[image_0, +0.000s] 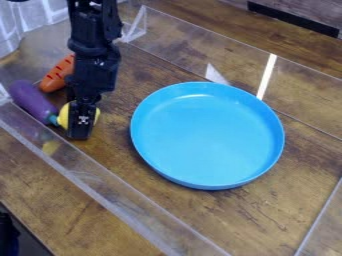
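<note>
My black gripper (80, 116) is down at the left, shut on a small yellow object (64, 115), which is mostly hidden behind its fingers. A purple eggplant (32, 100) lies just left of the gripper, close beside the yellow object. An orange carrot (56, 72) lies behind the eggplant. A large blue plate (207, 135) sits to the right of the gripper, apart from it.
Clear plastic walls edge the wooden surface, one running diagonally across the lower left. Bare wood (201, 50) lies free behind the plate, and more around its right and front.
</note>
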